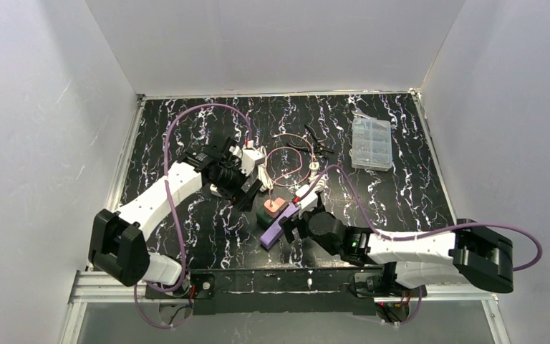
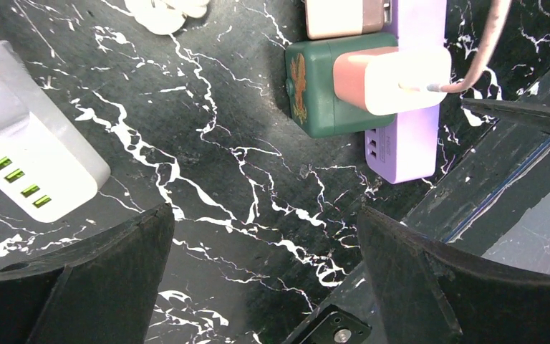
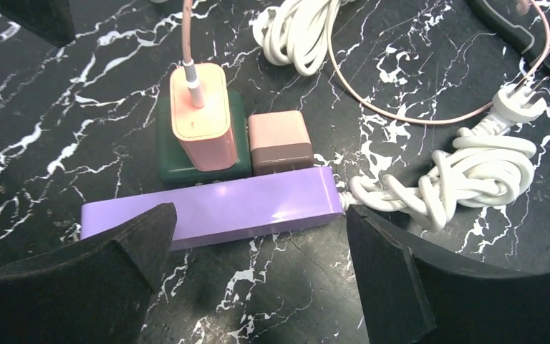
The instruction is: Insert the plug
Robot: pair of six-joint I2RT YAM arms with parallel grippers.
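Note:
A pink charger plug [image 3: 200,129] with a pink cable stands on a green block [image 2: 319,93], beside a smaller pink-and-brown block [image 3: 281,143] and against a long purple power strip [image 3: 215,208]. In the left wrist view the charger's end faces up with the cable in it. My left gripper stands open and empty, up and left of these blocks in the top view. My right gripper is open and empty, beside the purple strip on its right. Whether the charger is fully seated in the green block I cannot tell.
A white power strip [image 2: 50,165] lies to the left. Coiled white cables [image 3: 480,172], black tools [image 1: 319,143] and a clear compartment box [image 1: 372,143] are at the back and right. The front left of the table is fairly clear.

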